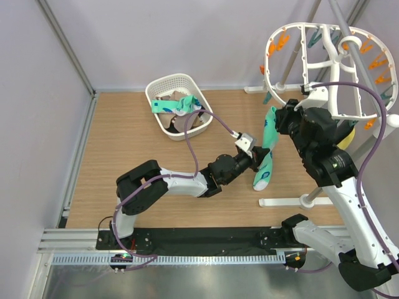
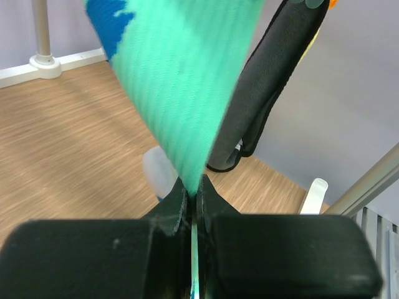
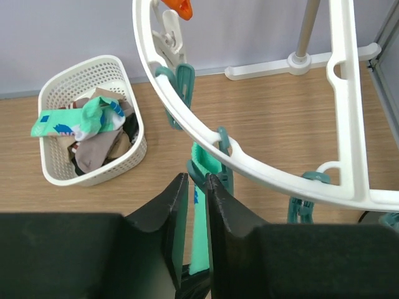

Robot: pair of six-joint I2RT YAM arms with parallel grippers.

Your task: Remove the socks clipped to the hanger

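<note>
A turquoise sock (image 1: pixel 264 176) hangs below the front-left rim of the white round hanger (image 1: pixel 270 62). My left gripper (image 1: pixel 259 157) is shut on its middle; in the left wrist view the sock (image 2: pixel 181 81) runs up, pinched to a narrow fold between the fingertips. Just beneath the hanger rim is my right gripper, its fingers slightly apart around one handle of a teal clip (image 3: pixel 222 144). Behind that clip shows the sock's upper end (image 3: pixel 206 161). Whether the clip still bites the cloth cannot be made out.
Several socks lie in the white basket (image 1: pixel 149 93) on the wooden table. More clips line the hanger, such as an orange one (image 1: pixel 378 60). A dark sock (image 2: pixel 262 81) hangs farther right. The stand's foot (image 1: pixel 280 202) lies to the right; the table's left half is clear except for the white basket.
</note>
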